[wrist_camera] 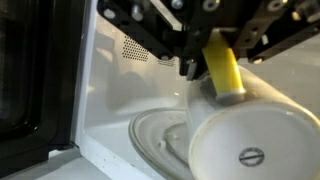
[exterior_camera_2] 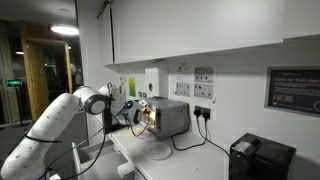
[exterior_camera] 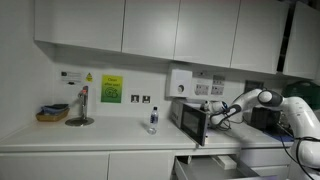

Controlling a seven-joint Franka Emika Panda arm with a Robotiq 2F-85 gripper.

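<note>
In the wrist view a white mug [wrist_camera: 240,143] is tilted, its round base with a small dark mark facing the camera. My gripper is shut on it, with a yellow strip showing between the dark finger parts and the mug. The mug is inside the microwave [wrist_camera: 108,120], over or against the glass turntable [wrist_camera: 150,136]; whether they touch is unclear. Exterior view 2 shows my arm reaching to the front of the grey microwave [exterior_camera_2: 173,117], where the mug itself is hard to make out.
The microwave's dark door [exterior_camera: 194,123] stands open beside the arm. A bottle [exterior_camera: 153,121] stands on the counter to the left, with free worktop around it. Below the arm an open drawer [exterior_camera: 205,168] sticks out. A black appliance [exterior_camera_2: 258,157] sits on the near counter.
</note>
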